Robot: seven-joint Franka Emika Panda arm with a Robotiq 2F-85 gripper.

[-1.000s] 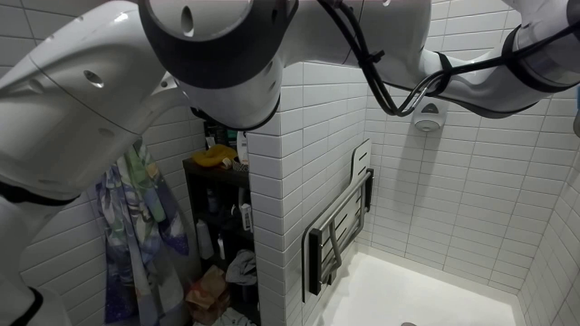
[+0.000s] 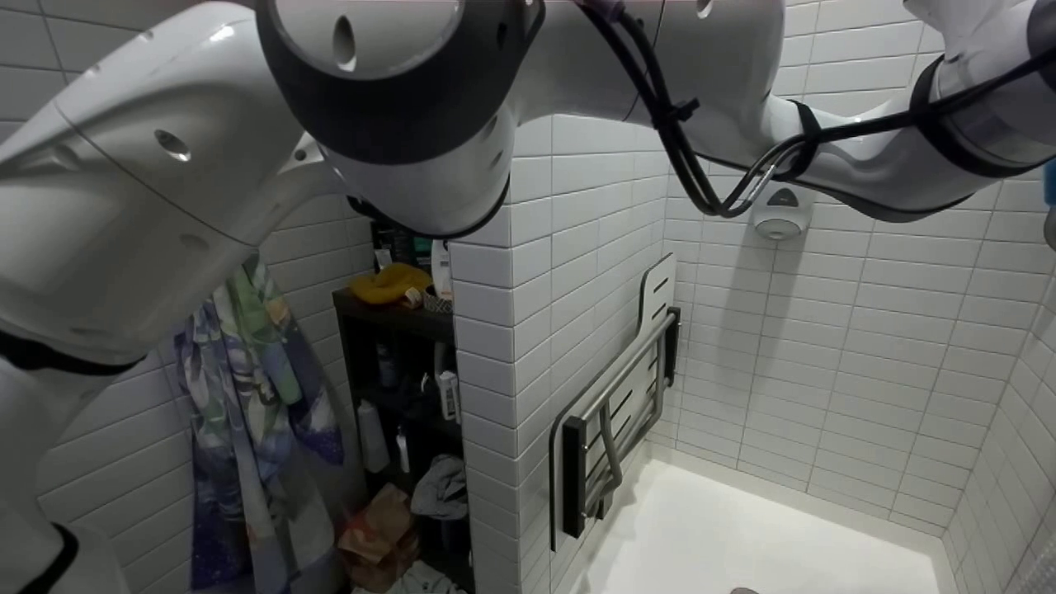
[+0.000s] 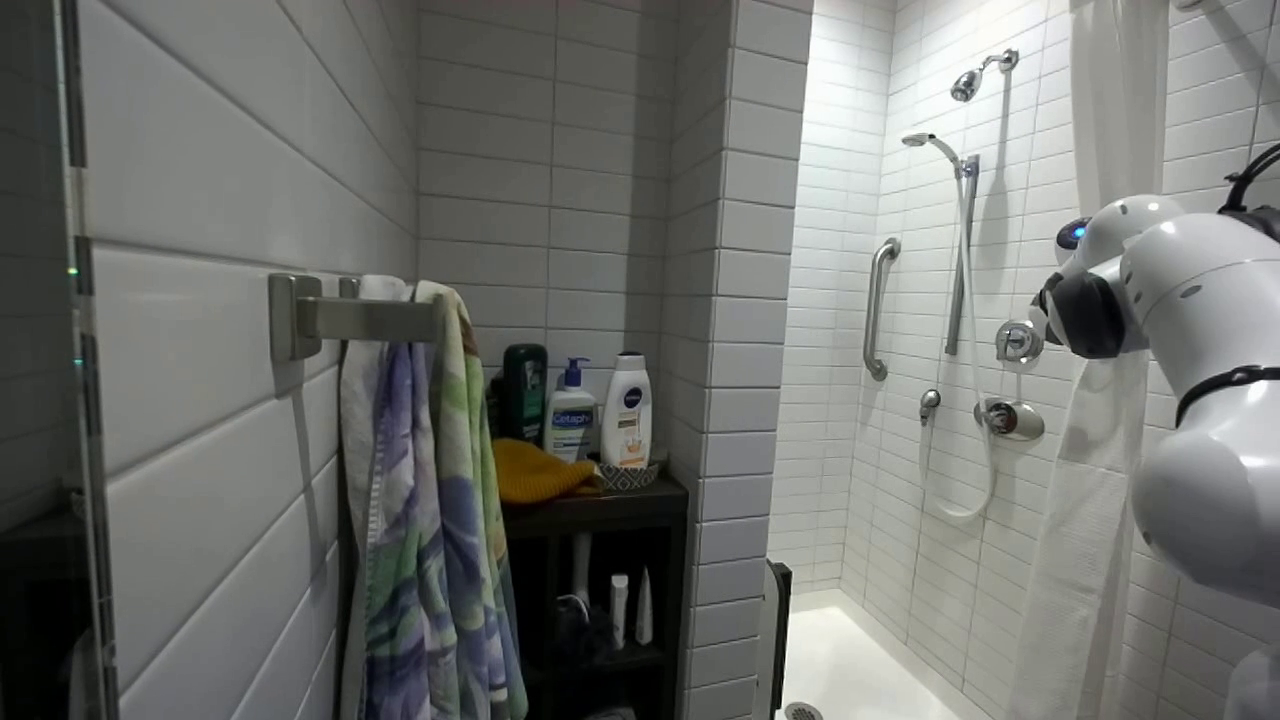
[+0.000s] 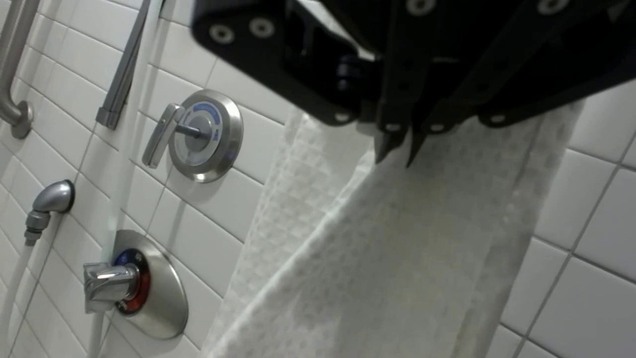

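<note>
In the wrist view my black gripper is at the white shower curtain (image 4: 381,262), its two dark pointed fingertips close together. A fold of the textured cloth runs up to the tips, and the fabric appears pinched between them; the pinch itself is partly hidden. Below, the curtain hangs in a broad drape. Exterior view 2 has the curtain (image 3: 1080,504) hanging at the right side of the shower, with the dark gripper body in front of it and the white arm (image 3: 1200,288) reaching in from the right. Exterior view 1 leaves the gripper out.
Beside the curtain, the tiled wall carries a lever valve (image 4: 205,136), a round knob valve (image 4: 149,283) and a hose outlet (image 4: 54,197). A grab bar (image 3: 882,310) stands farther left. The folded shower seat (image 2: 619,406) rests against the partition. The shower floor (image 2: 752,525) is clear.
The forearm in exterior view 1 has shifted very slightly. Everything else there looks the same.
</note>
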